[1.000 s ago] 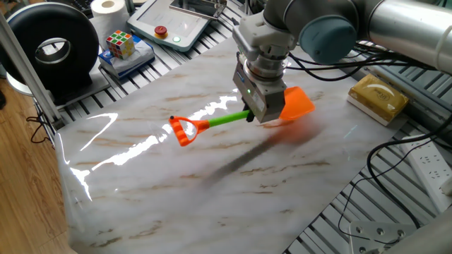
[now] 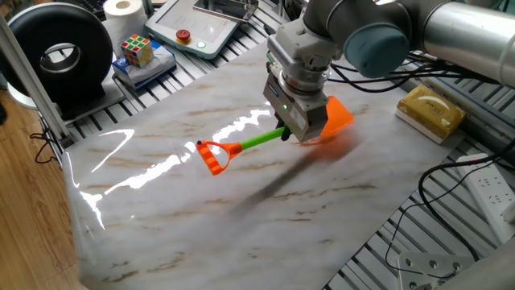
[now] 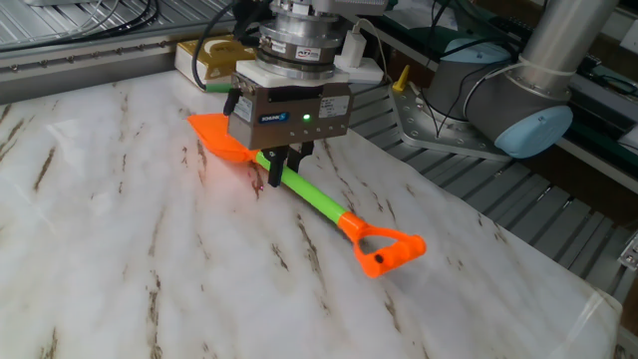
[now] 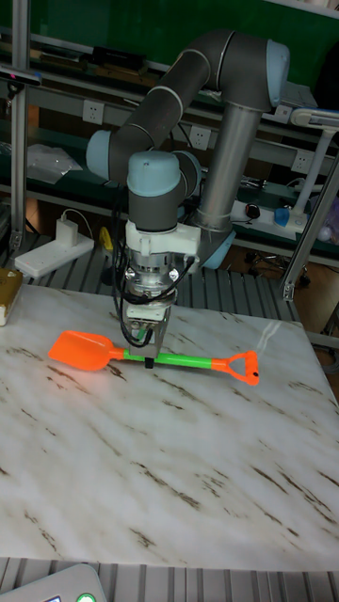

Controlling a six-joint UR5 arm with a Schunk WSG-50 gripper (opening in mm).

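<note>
A toy shovel with an orange blade, a green shaft and an orange D-shaped grip hangs across my gripper. The dark fingers are shut around the shaft, near its blade end. In exterior view 1 the shovel's shadow falls apart from it on the marbled table, so the shovel is held clear of the surface. The gripper body hides part of the shaft and blade there. Exterior view 3 has the shovel lying nearly level from left to right.
A yellow box stands at the table's edge beyond the blade, near a white power strip. Along another edge are a Rubik's cube on a blue-white packet and a teach pendant. The marbled tabletop is otherwise bare.
The held shovel's grip shifted slightly right and down in exterior view 1. Its D-shaped grip now sits a little lower and further right. The gripper has stayed shut on it.
</note>
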